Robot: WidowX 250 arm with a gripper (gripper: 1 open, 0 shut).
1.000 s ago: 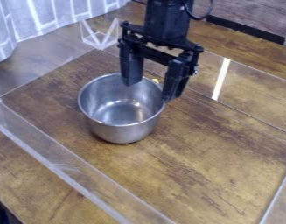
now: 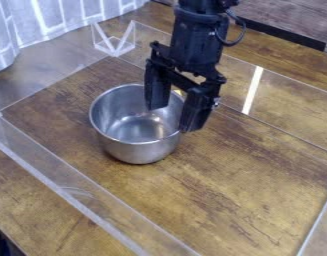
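Note:
A steel bowl point(image 2: 130, 134) sits on the wooden table, left of centre. Above its back and right side hangs my black gripper point(image 2: 177, 98), open, its two fingers spread apart, one over the bowl and the other by its right rim. Nothing shows held between them. A small yellow object behind the bowl is mostly hidden by the gripper.
A clear plastic corner piece stands at the back left, near a pale curtain. Clear strips run along the left and lower right. The wooden table point(image 2: 246, 180) is bare to the right and front.
The gripper has turned about its vertical axis, its right finger coming forward and slightly left. The bowl looks unmoved.

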